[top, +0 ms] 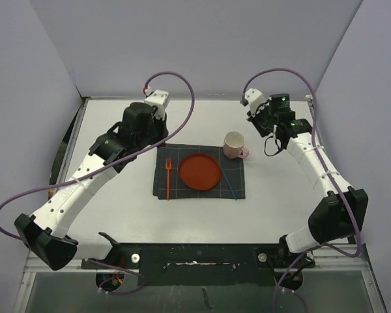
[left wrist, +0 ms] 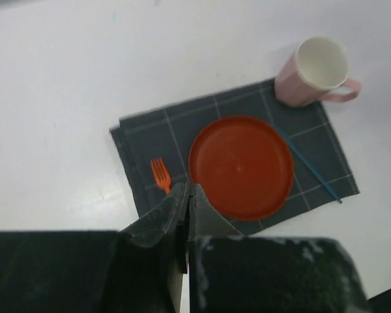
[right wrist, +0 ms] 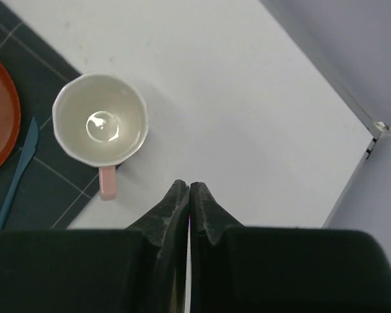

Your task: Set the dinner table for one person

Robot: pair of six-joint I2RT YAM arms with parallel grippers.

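Note:
A dark checked placemat (top: 182, 153) carries a red plate (top: 199, 171), an orange fork (top: 168, 176) on its left and a blue knife (top: 228, 179) on its right. A pink mug (top: 234, 142) stands upright at the mat's upper right corner, handle to the right. My left gripper is shut with nothing between its fingers, raised near the mat's upper left. My right gripper is also shut and empty, above the table to the right of the mug.
The white table (top: 111, 202) is bare around the mat. Grey walls (top: 348, 117) border it at the sides and back. Purple cables loop over both arms.

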